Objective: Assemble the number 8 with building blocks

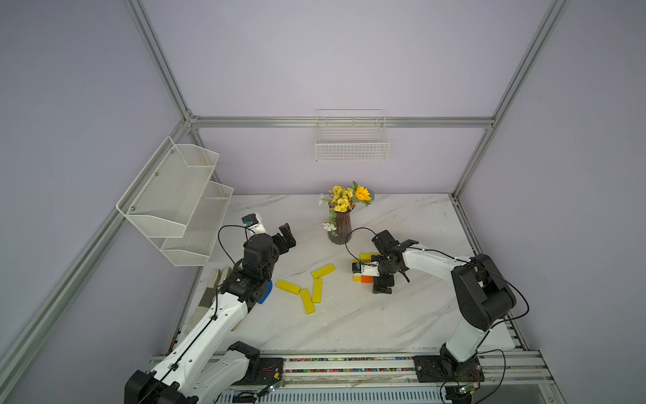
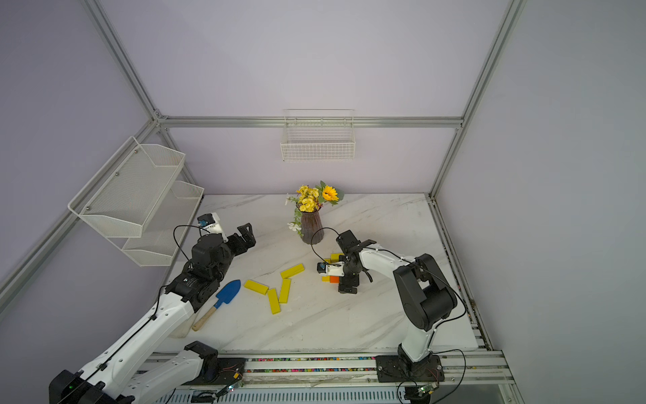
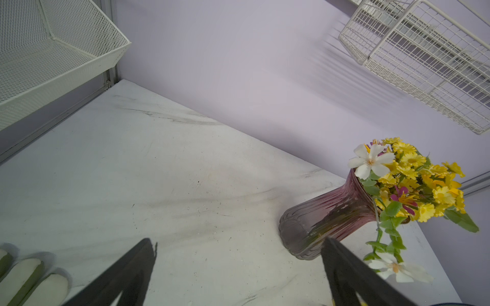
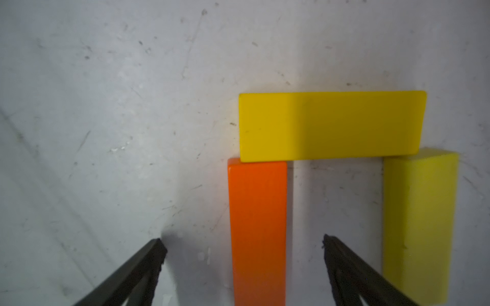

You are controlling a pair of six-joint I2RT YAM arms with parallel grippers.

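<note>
In the right wrist view, an orange block [image 4: 258, 229] lies with its far end against a yellow block [image 4: 331, 126] set crosswise. Another yellow block [image 4: 423, 224] runs parallel to the orange one, touching the crosswise block's other end. My right gripper is open, its fingers on either side of the orange block and apart from it. Several loose yellow blocks lie mid-table, among them one at the back [image 1: 323, 270] and one at the left [image 1: 288, 287]. My left gripper stands open and empty above the back left of the table.
A vase of flowers [image 1: 341, 227] stands behind the blocks. A blue trowel [image 2: 228, 291] lies at the left, partly under my left arm. Mesh shelves [image 1: 173, 195] hang on the left wall, and a wire basket [image 1: 352, 141] on the back wall. The front middle is clear.
</note>
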